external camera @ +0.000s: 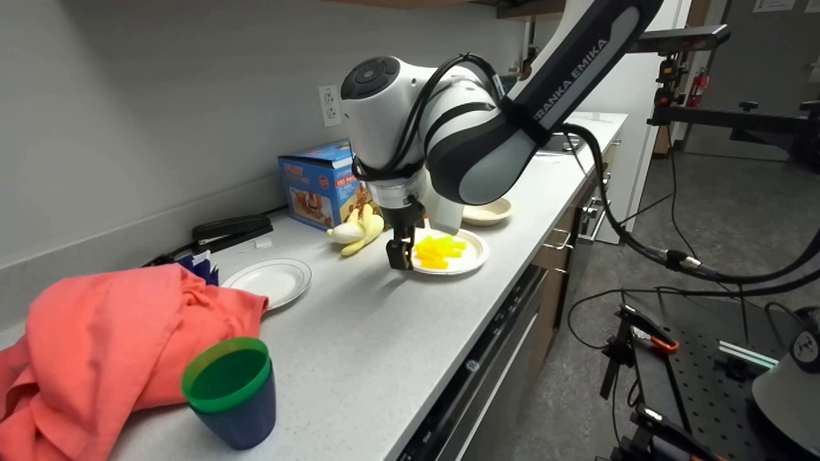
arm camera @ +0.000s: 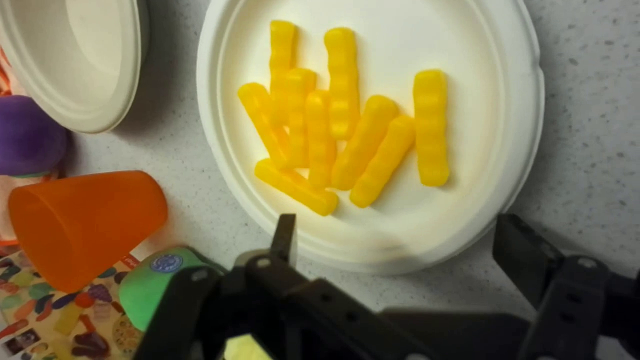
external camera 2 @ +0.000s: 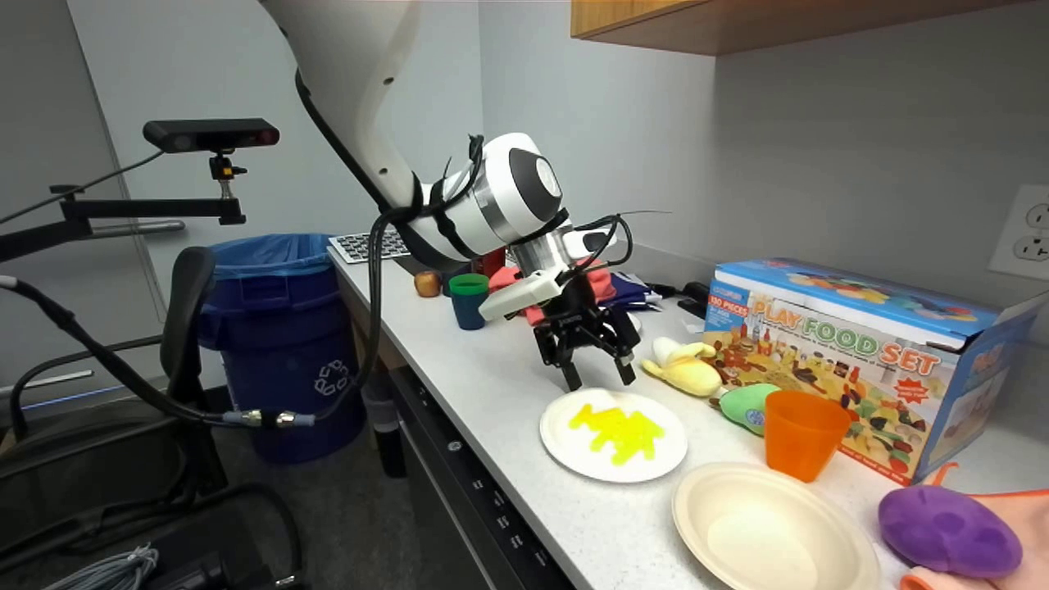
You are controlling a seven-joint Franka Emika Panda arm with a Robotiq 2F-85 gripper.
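Note:
Several wavy yellow sticks [arm camera: 321,132] lie loosely heaped on a white plate [arm camera: 480,198] in the wrist view, one of them [arm camera: 430,129] apart on the right. My gripper stands open across the plate's near edge, its fingers wide apart and nothing between them. The left finger [arm camera: 284,235] overlaps the rim in this view, while the right one is just outside it. From exterior view 2, the gripper [external camera 2: 597,378] hangs at the far edge of the plate [external camera 2: 556,447]; whether its tips touch the counter I cannot tell.
Beside the plate are an orange cup [external camera 2: 801,437], a cream bowl [external camera 2: 777,531], a green toy [external camera 2: 747,405], a peeled toy banana [external camera 2: 685,369] and a play food box [external camera 2: 846,354]. A nested green-and-blue cup [external camera: 230,392] and red cloth [external camera: 138,330] stand nearer exterior view 1. Counter between is clear except for an empty white plate.

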